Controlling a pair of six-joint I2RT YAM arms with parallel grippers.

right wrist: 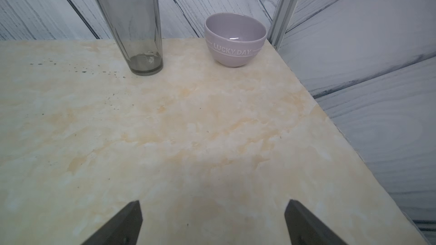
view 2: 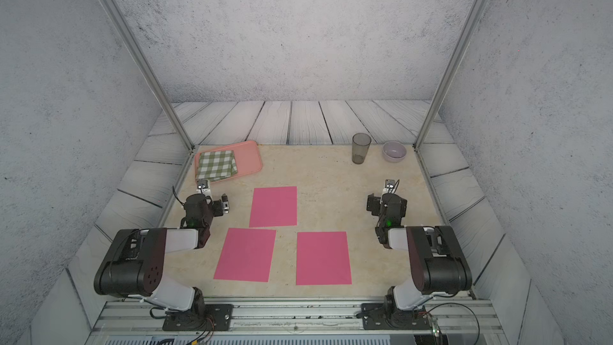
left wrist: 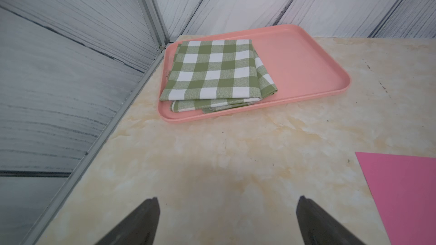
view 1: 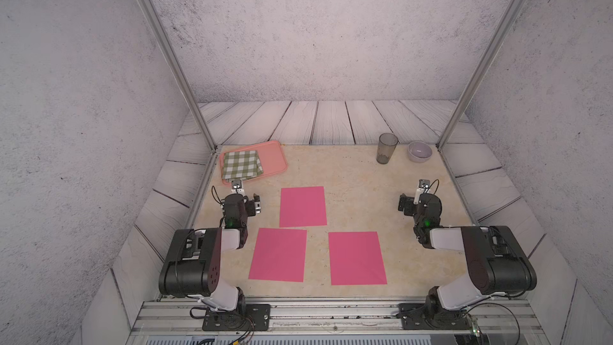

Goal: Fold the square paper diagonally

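Three flat, unfolded pink square papers lie on the table: a back paper (view 1: 303,206), a front left paper (view 1: 278,255) and a front right paper (view 1: 357,258). None overlaps another. My left gripper is open and empty, left of the back paper; that paper's left corner (left wrist: 404,190) shows at the lower right of the left wrist view. Far to the right of the papers, my right gripper stands open over bare table, nothing between its fingers. Neither gripper touches a paper.
At the back left, a pink tray (view 1: 274,156) holds a folded green checked cloth (view 1: 241,164). A tall grey glass (view 1: 386,148) and a lilac bowl (view 1: 419,151) stand at the back right. Bare table stretches between the papers and my right arm.
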